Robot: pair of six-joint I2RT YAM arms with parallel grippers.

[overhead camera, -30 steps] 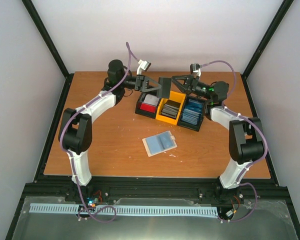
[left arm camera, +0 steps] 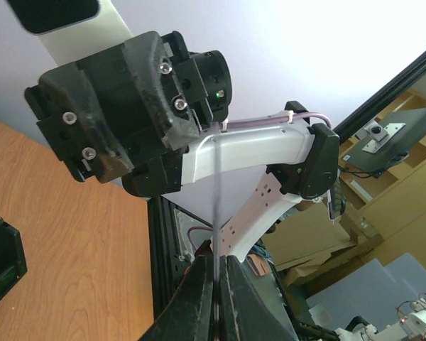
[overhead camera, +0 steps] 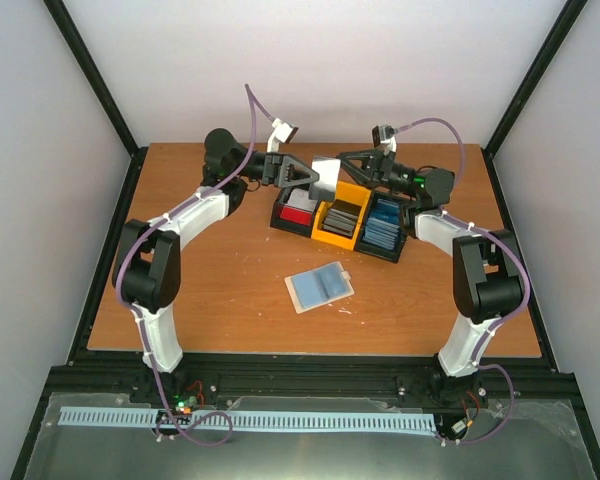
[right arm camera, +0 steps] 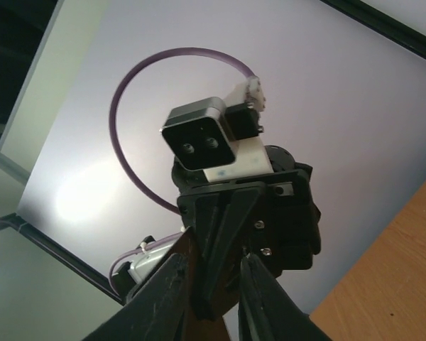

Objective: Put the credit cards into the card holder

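A card, pale with glare in the top view, spans the gap between my two grippers above the holder. My left gripper is shut on it; in the left wrist view the card is a thin upright line rising from the fingers. My right gripper is at the card's other side, its fingertips apart, with the dark brown card face between them. Whether the fingers press on it cannot be made out. Below stands the card holder, with red and white cards at left, dark ones in the yellow middle section, blue ones at right.
A blue card on a light backing lies on the table in front of the holder. The wooden surface around it is mostly free, apart from small white scraps. Both arms reach in close above the holder's back edge.
The card has turned from dark to bright with glare, so its tilt differs. Both grippers have shifted slightly left. Holder and blue card are unmoved.
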